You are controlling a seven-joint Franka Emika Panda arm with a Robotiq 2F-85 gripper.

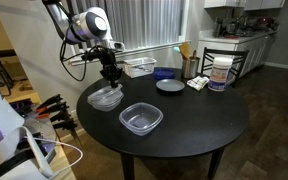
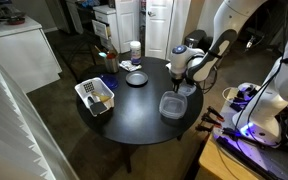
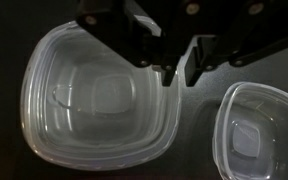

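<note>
Two clear plastic containers rest on the black table. One container lies close to the robot's base, and the other container sits nearer the front edge. My gripper points down at the far edge of the first container. Seen from the wrist, my gripper has its fingers part open, with a gap between the fingers. The rim of the larger-looking container runs up to that gap; whether it is between the fingers I cannot tell. The second container appears at lower right, apart from the fingers.
A dark plate, a white tub, a utensil holder, a blue bowl and a white basket stand toward the back. The table's right part is clear.
</note>
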